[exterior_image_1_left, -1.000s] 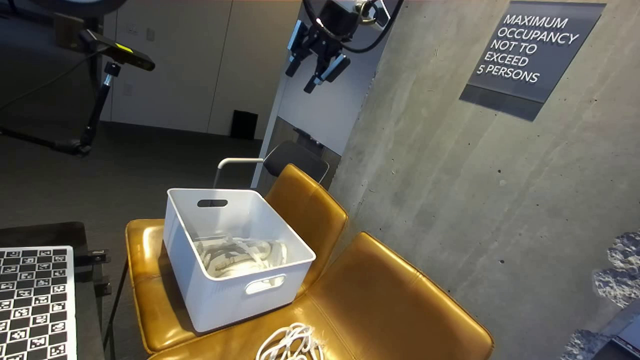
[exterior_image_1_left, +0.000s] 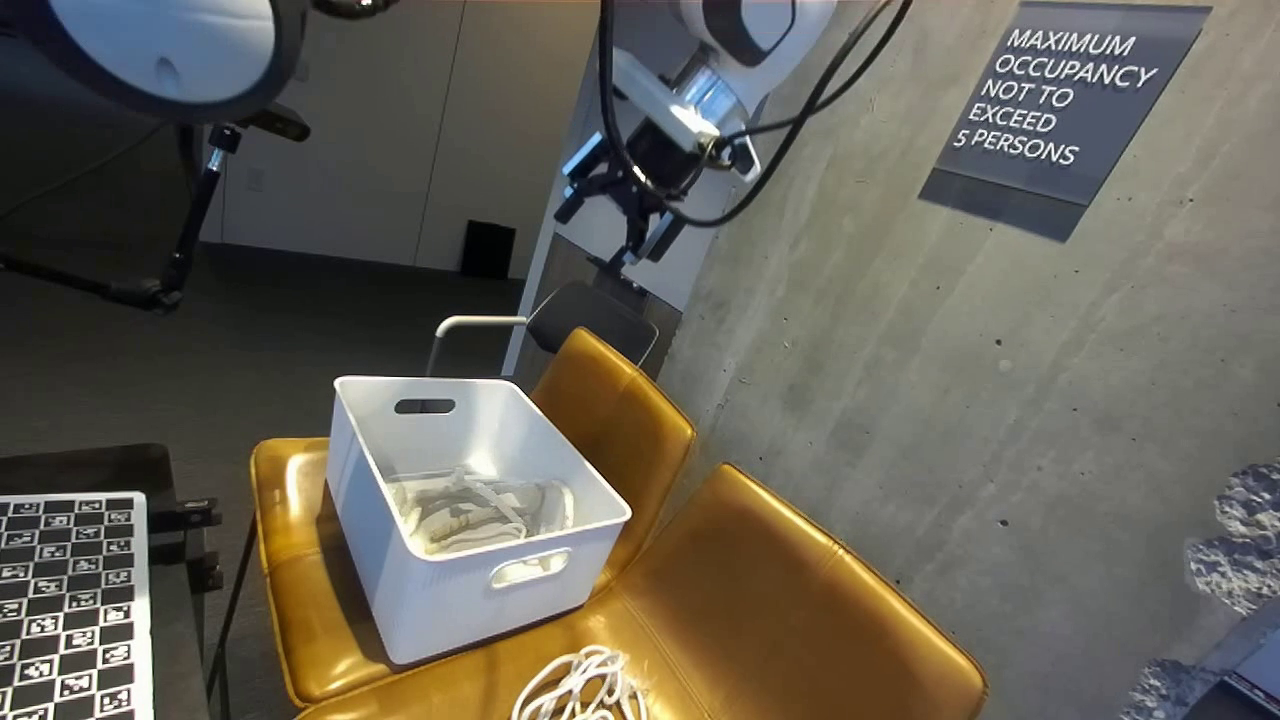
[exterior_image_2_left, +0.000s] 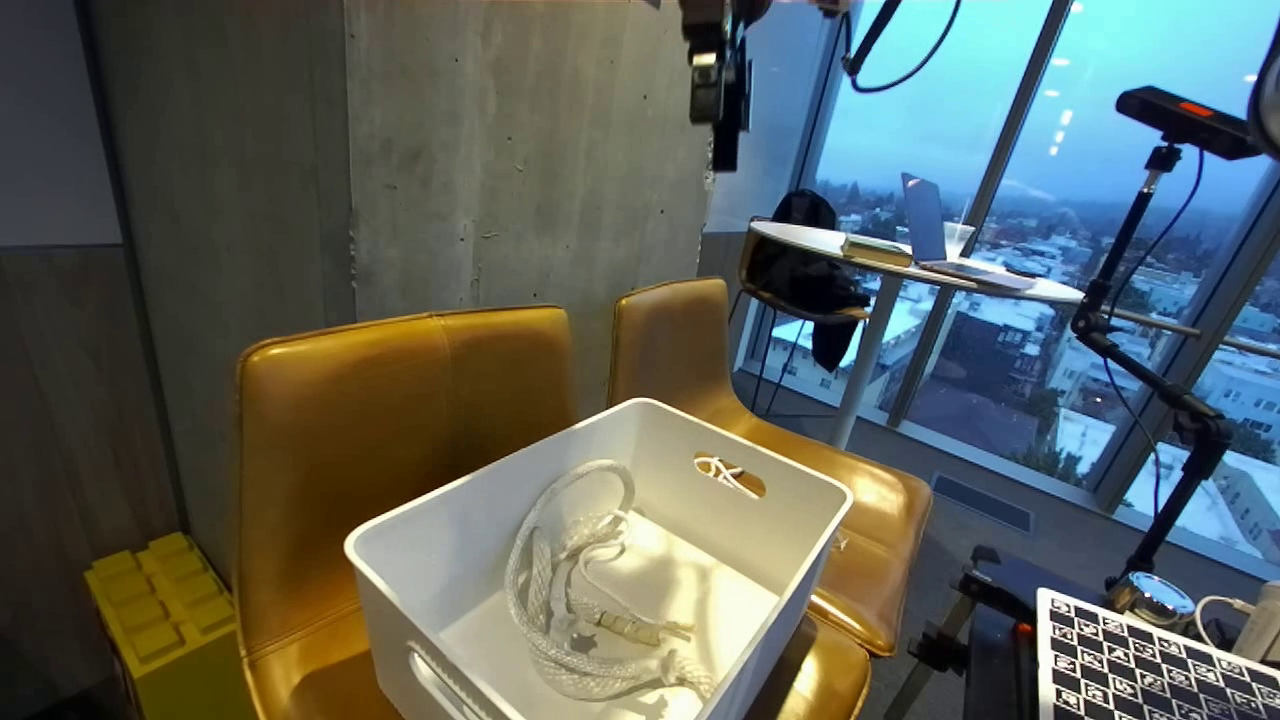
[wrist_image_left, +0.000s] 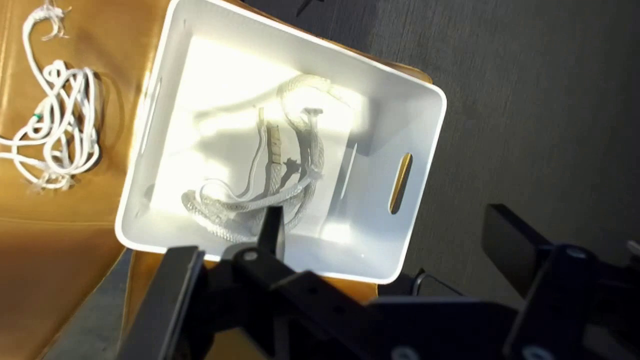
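Note:
A white bin (exterior_image_1_left: 381, 558) stands on a tan leather chair, with thick pale rope (exterior_image_2_left: 537, 564) coiled loosely inside on its floor. On the neighbouring seat, outside the bin, lies a tangled bundle of thinner white cord (wrist_image_left: 57, 129); exterior view 1 shows only part of this cord (exterior_image_1_left: 582, 684) at the bottom edge. High above and behind the bin, my gripper (exterior_image_1_left: 608, 228) hangs open, its fingers spread with nothing between them. At the top of exterior view 2 the gripper (exterior_image_2_left: 722, 102) is partly cut off. Dark fingers (wrist_image_left: 510, 246) fill the lower wrist view.
Tan chair backs (exterior_image_1_left: 792, 552) rise beside the bin, close to a concrete wall (exterior_image_1_left: 1020, 396). A patterned marker board (exterior_image_1_left: 72, 600) sits at the left. In exterior view 2, a camera stand (exterior_image_2_left: 1152, 396) and a round table (exterior_image_2_left: 816, 238) occupy the right side.
In exterior view 1 my gripper is lower than a second ago and a little turned, with more of the arm in sight. The bin, rope and cord have stayed put.

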